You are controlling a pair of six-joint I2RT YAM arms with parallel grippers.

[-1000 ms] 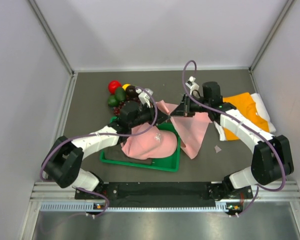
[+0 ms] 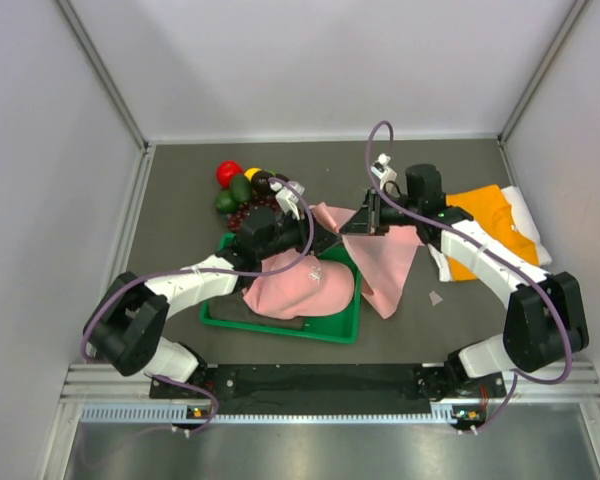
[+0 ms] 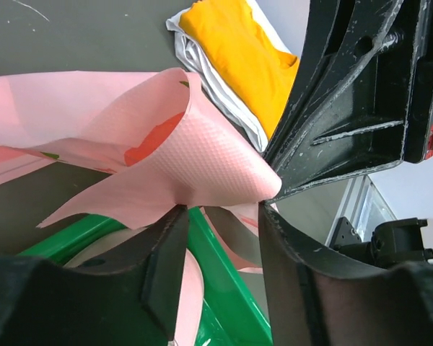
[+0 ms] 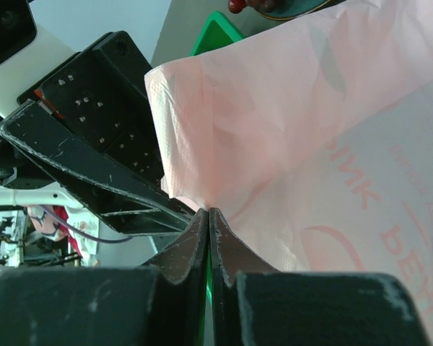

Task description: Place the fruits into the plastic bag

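The pink plastic bag [image 2: 385,270] is held up between the two arms above the table's middle. My right gripper is shut on its thin edge, which runs to the fingertips. My left gripper is part open just under the bag's folded top, beside the right gripper; whether the film lies between its fingers is unclear. The fruits [image 2: 238,190], a red one, a yellow one, green and dark ones and grapes, lie at the back left, partly behind the left arm.
A green crate [image 2: 330,326] holding a pink cap [image 2: 300,290] stands below the grippers. Orange and white cloths [image 2: 490,230] lie at the right. The table behind the arms has free room.
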